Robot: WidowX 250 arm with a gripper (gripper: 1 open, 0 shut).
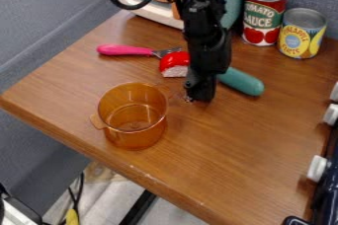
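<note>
My black gripper (pixel 201 87) hangs low over the middle of the wooden table, reaching down in front of a teal cylindrical object (pixel 243 82) lying on its side. Whether its fingers are open or shut, or hold anything, is hidden by its dark shape. A red and white object (pixel 172 63) lies just left of it, behind. A transparent orange pot (pixel 132 114) stands at the front left, apart from the gripper.
A pink-handled tool (pixel 126 50) lies at the back left. A tomato can (pixel 263 14) and a yellow can (pixel 302 34) stand at the back right. A dark appliance (pixel 325 180) lines the right edge. The front middle is clear.
</note>
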